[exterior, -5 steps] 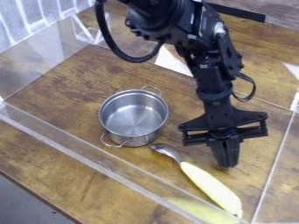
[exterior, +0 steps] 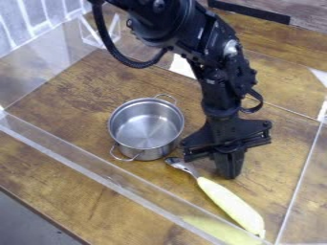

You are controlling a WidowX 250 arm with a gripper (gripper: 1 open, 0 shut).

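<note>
My black gripper (exterior: 228, 161) is low over the wooden table, just right of a steel pot (exterior: 144, 129) with thin wire handles. Its fingers point down and appear shut, with nothing visible between them. Below it lies a spoon-like utensil with a long pale yellow handle (exterior: 230, 203), its metal end (exterior: 181, 166) pointing up-left toward the pot, close beside the pot's right side.
Clear plastic walls border the wooden table (exterior: 76, 86) along the front and sides. The area left and behind the pot is bare wood. A dark strip lies along the back edge.
My arm and gripper have moved left, toward the pot and over the upper end of the utensil. The pot and utensil have not visibly moved.
</note>
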